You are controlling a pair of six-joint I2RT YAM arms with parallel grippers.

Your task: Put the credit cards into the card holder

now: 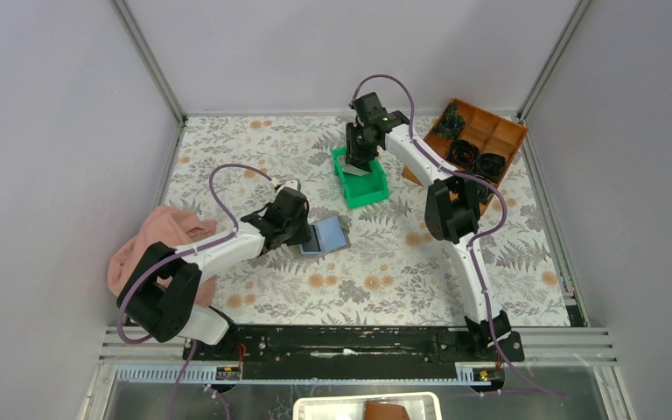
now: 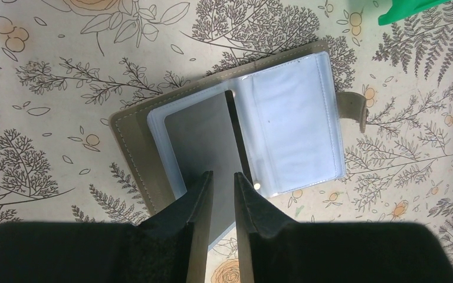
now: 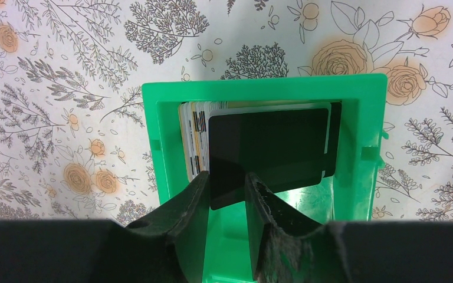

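The card holder (image 1: pixel 332 234) lies open on the table, with clear sleeves (image 2: pixel 289 124) and a dark card in the left one. My left gripper is over that dark card, its fingers slightly apart with no card visible between them. At the back centre, a green tray (image 3: pixel 265 85) holds a stack of cards (image 3: pixel 194 138) with a dark card (image 3: pixel 271 153) on top. My right gripper is over this dark card's lower left part, fingertips apart; whether they touch it is unclear.
An orange compartment box (image 1: pixel 499 131) with black coiled items stands at the back right, beside the right arm. A pink cloth (image 1: pixel 140 245) lies at the left. The table's front middle is clear. A white tray (image 1: pixel 324 407) sits beyond the front edge.
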